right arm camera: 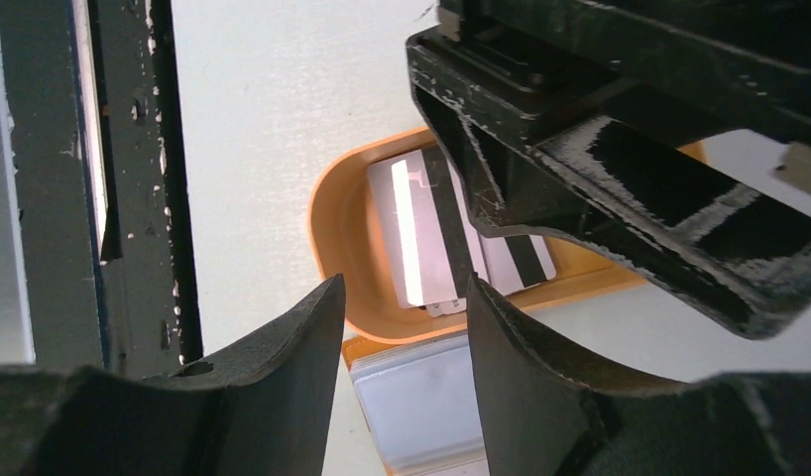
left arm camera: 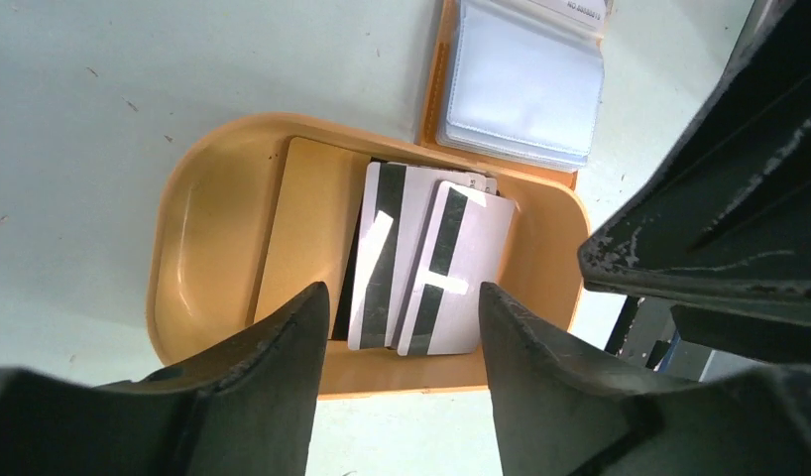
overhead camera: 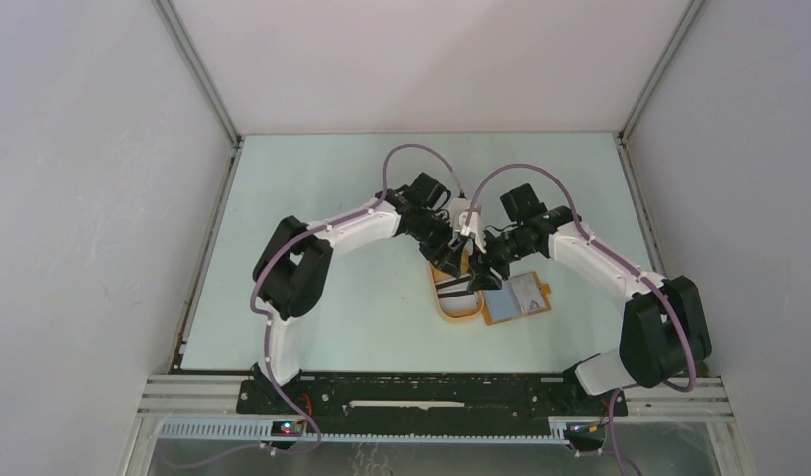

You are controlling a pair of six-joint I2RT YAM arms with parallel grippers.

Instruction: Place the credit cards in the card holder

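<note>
White credit cards with dark stripes lie in a tan oval tray, one overlapping another in the left wrist view. The card holder, with a pale blue inner pocket, lies beside the tray; in the top view it is spread flat. My left gripper hovers above the tray, its fingers apart and nothing between them. Close by, also raised over the tray area, my right gripper has parted, empty fingers. In the right wrist view the striped cards are partly covered by the other gripper.
Both grippers sit very close together over the tray, and the right one blocks the right side of the left wrist view. Free tabletop lies left of the tray. A dark rail runs along the front edge.
</note>
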